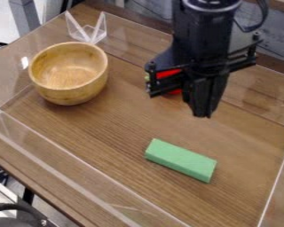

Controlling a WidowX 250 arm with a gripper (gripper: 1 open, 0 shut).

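My black gripper [201, 105] hangs over the upper middle of the table, shut, with nothing seen between its fingers. A green block [180, 161] lies on the wooden table in front of it, apart from it. A red object [167, 93] with a bit of green is mostly hidden behind the gripper.
A wooden bowl [67, 91] stands at the left, with a clear plastic piece [85, 29] behind it. The front and right of the table are otherwise clear.
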